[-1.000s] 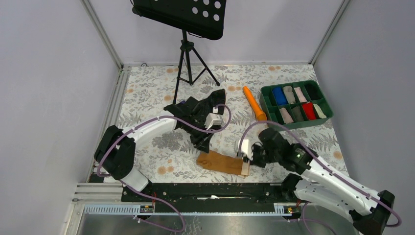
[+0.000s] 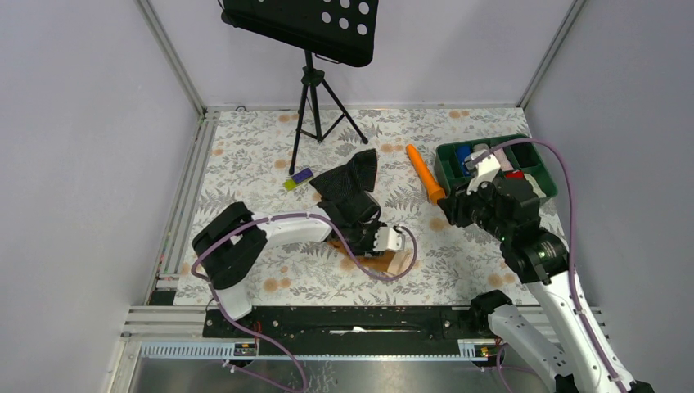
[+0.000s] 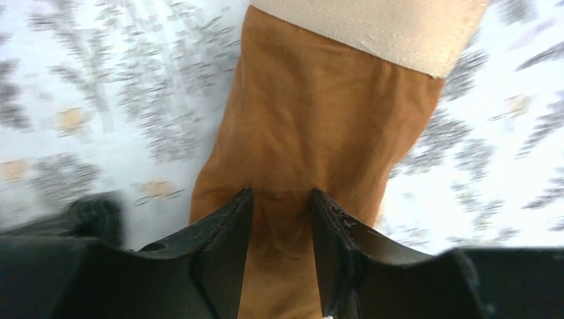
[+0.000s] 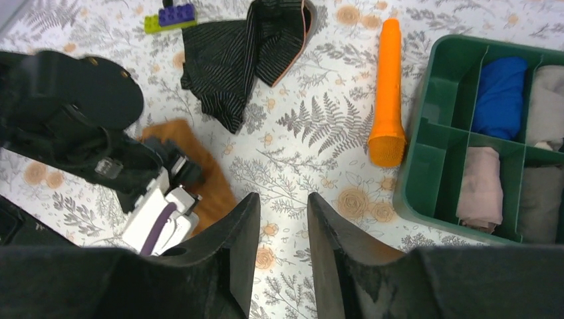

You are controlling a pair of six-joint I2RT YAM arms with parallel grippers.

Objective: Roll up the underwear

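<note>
The brown underwear (image 3: pixel 312 119) with a cream waistband (image 3: pixel 372 26) lies flat and lengthwise on the patterned surface. My left gripper is right over it, fingertips at or just above the cloth, a small gap between them; whether cloth is between them cannot be told. In the top view the left arm hides much of the underwear. My right gripper hangs beside the green box, part open, with only the patterned surface seen between its fingers.
A green divided box (image 4: pixel 432 179) with rolled cloths stands at the right, an orange tube (image 4: pixel 387 93) beside it. A dark striped cloth (image 4: pixel 213 66), toy bricks (image 4: pixel 173 16) and a music stand (image 2: pixel 315 98) are behind.
My left arm has moved right and down onto the underwear. The right arm has swung up and back from the underwear to beside the green box.
</note>
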